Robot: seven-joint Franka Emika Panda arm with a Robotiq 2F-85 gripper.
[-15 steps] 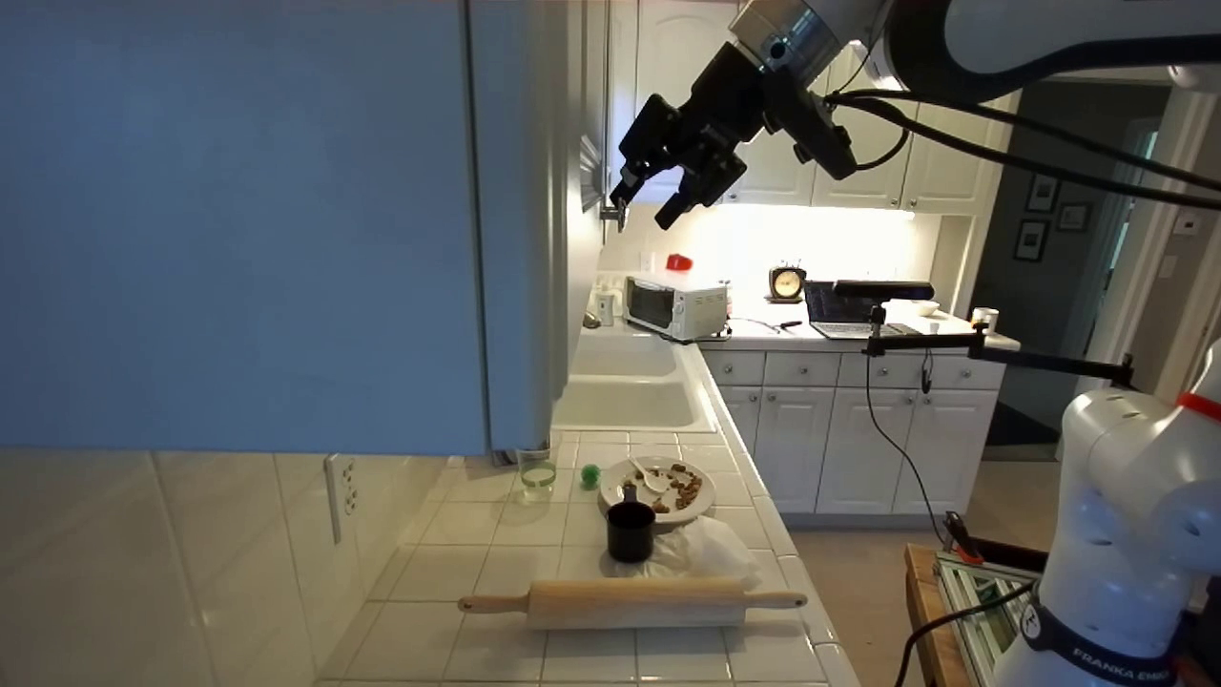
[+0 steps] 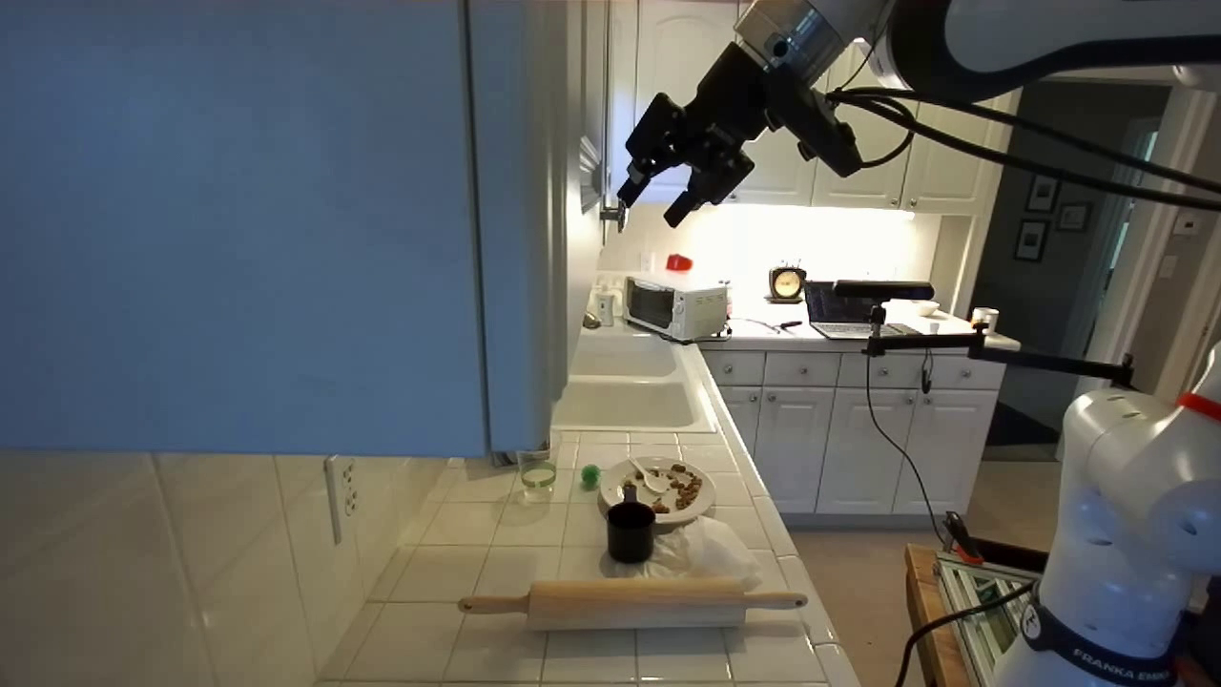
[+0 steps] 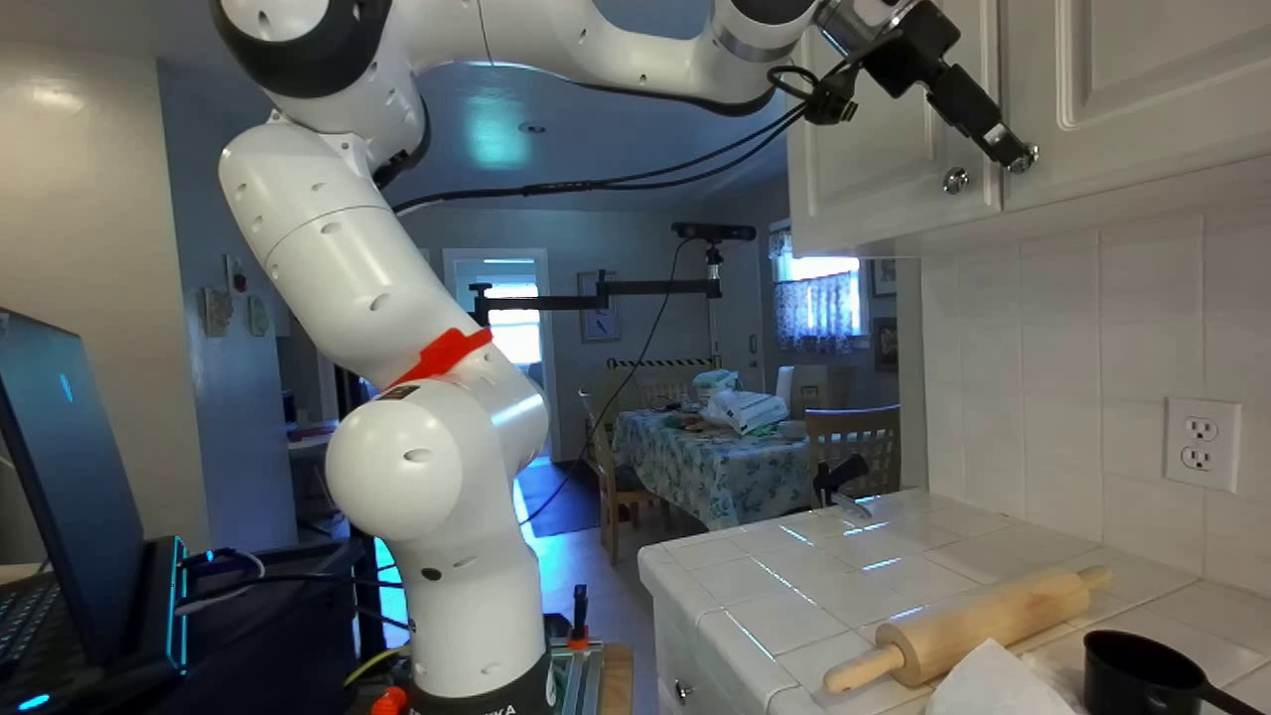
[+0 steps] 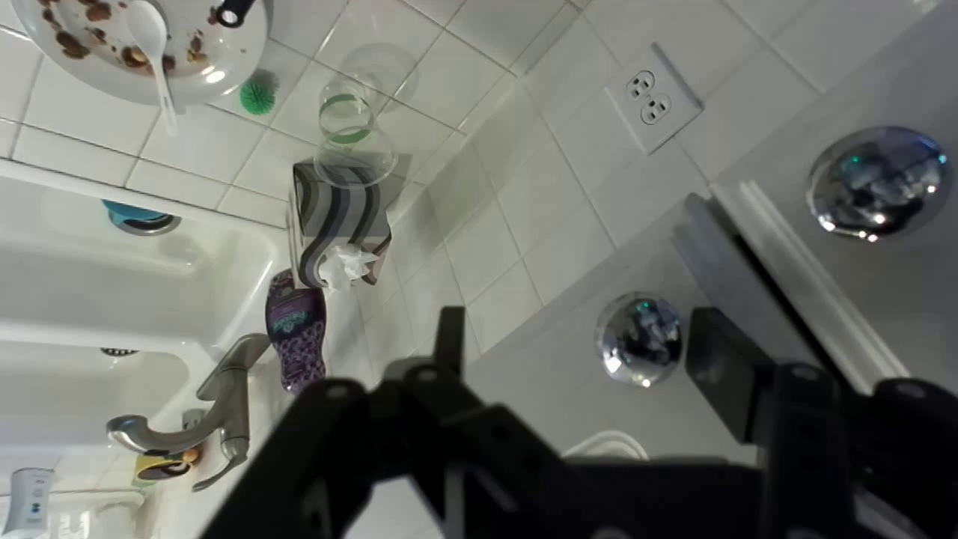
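Observation:
My gripper (image 2: pixel 650 207) is open, raised by the upper cabinet doors (image 3: pixel 1132 71) and tilted down toward them. In the wrist view a round chrome knob (image 4: pixel 639 338) appears between the two spread fingers, closer to the right-hand fingertip (image 4: pixel 718 364). Nothing is clamped; whether a finger touches the knob cannot be told. A second chrome knob (image 4: pixel 877 183) sits across the door gap, at the upper right of that view. From the side, one knob (image 3: pixel 955 180) shows clear of the gripper, while the fingertips overlap the other knob (image 3: pixel 1022 159).
Below, the counter holds a rolling pin (image 2: pixel 636 603), a black cup (image 2: pixel 631 533), a plate of food scraps (image 2: pixel 612 487) and a glass (image 2: pixel 537 475). A striped tissue box (image 4: pixel 337 211) and purple bottle (image 4: pixel 296 332) stand near the sink (image 2: pixel 641 403).
In exterior view 1 my gripper has shifted slightly to the right, away from the cabinet face. It is open in both frames, and the counter items have not moved.

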